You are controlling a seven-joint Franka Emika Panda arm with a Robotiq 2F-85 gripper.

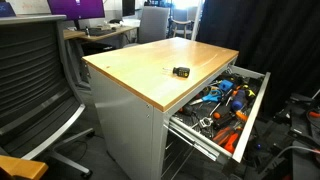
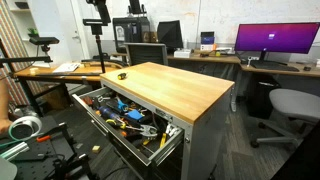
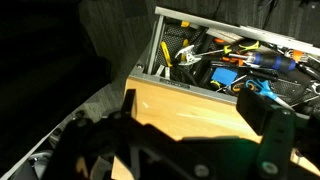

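Note:
A small dark object rests on the wooden top of a metal cabinet, near its drawer side. In exterior view 2 the same object shows yellow on it, close to the top's far left edge. The drawer below stands pulled out and is full of mixed hand tools. My gripper is open above the wooden top, its dark fingers wide apart, with only bare wood visible between their tips. The small object cannot be made out in the wrist view; the gripper body hides part of the top.
Along the drawer runs a raised metal front edge. An office chair stands beside the cabinet. A desk with a monitor is behind. Most of the wooden top is clear, and dark floor lies beyond the cabinet's end.

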